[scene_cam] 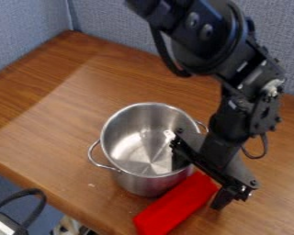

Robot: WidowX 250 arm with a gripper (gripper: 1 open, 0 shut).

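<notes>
A steel pot (137, 142) with wire handles stands on the wooden table. A red bar-shaped object (168, 209) lies along its front right. My black gripper (211, 179) is low over the back end of the red object, beside the pot's right side, its fingers apart to some degree. Whether anything is between them is hard to see.
The wooden table (51, 92) is clear at left, back and far right. Grey padded walls stand behind. A dark cable and hardware sit past the table's front left edge.
</notes>
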